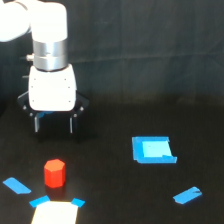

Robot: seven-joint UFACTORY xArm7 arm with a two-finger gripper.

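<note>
The robot's gripper [56, 124] hangs open above the dark floor at the upper left, with nothing seen between its fingers. In front of it, a small red block [55, 172] stands on the floor. A pale yellow square [55, 212] with blue tape at its corners lies at the bottom left, partly cut off by the frame. A light square outlined in blue tape [139, 149] lies right of centre.
Loose blue tape strips [186, 195] lie at the lower right and at the left edge. A blue item behind the gripper is mostly hidden. The floor between these is clear, with a dark backdrop behind.
</note>
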